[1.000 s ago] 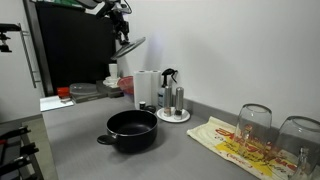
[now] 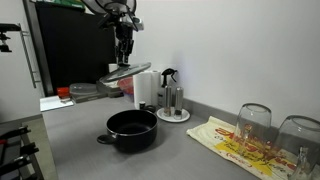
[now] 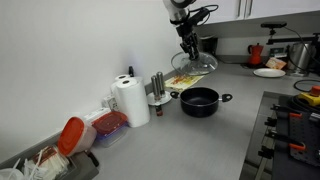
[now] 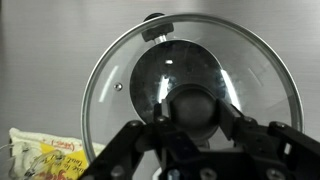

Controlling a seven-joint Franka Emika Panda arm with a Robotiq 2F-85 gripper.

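Note:
A clear glass lid (image 2: pixel 123 73) with a dark knob (image 4: pixel 193 112) hangs in the air, and my gripper is shut on that knob. In exterior view 1 the gripper (image 2: pixel 124 59) stands above the lid, which is slightly tilted. The black pot (image 2: pixel 132 130) rests open on the grey table, lower and apart from the lid. Through the glass in the wrist view, the pot (image 4: pixel 165 70) shows beneath, partly hidden by the knob and gripper. In exterior view 2 the lid (image 3: pixel 194 64) floats above the pot (image 3: pixel 201 101).
White paper rolls (image 3: pixel 132 103) and a plate of bottles (image 2: pixel 173 114) stand behind the pot. Two upturned glasses (image 2: pixel 252 127) sit on a printed cloth (image 2: pixel 225 139) at the right. Red containers (image 3: pixel 76 135) stand at the left in exterior view 2. The table's front is clear.
The lid and gripper have come down in exterior view 1. The lid has turned from a steep tilt to nearly level. The pot has stayed in place.

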